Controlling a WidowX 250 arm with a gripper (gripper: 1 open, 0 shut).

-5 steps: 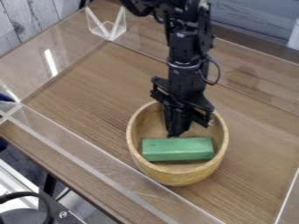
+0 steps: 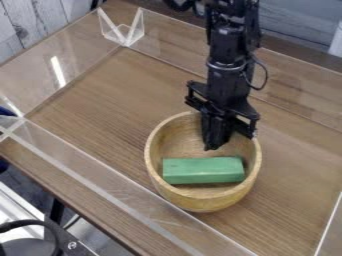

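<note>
A round wooden bowl (image 2: 174, 192) sits on the table with a green rectangular block (image 2: 202, 170) lying inside it. The black arm comes down from the top, and its gripper (image 2: 214, 134) is over the back part of the bowl, behind the block and apart from it. The gripper looks shut, with nothing seen between its fingers, though the tips are dark and hard to make out.
The wooden table (image 2: 107, 90) is clear to the left and right of the bowl. Clear plastic edging runs along the left and lower sides. A dark cable or hose lies at the bottom-left corner, off the tabletop.
The gripper has risen slightly from the bowl. The green block appears the same size and has not shifted within the bowl.
</note>
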